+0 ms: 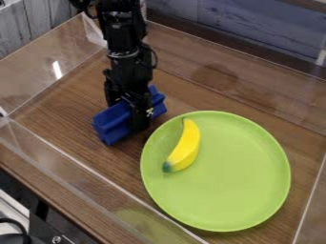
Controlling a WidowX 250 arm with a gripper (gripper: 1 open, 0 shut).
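Observation:
A black robot gripper [130, 103] reaches down from the top left onto a blue cloth-like object [112, 127] on the wooden table, its fingers at or over it; whether they are open or shut on it is hard to see. To the right, a yellow banana [184, 148] with a blue-green tip lies on a large green plate [235, 191], near its left side.
The wooden tabletop [235, 76] is clear behind the plate. Clear low walls run along its left edge, and a blue-grey wooden wall [254, 29] stands at the back.

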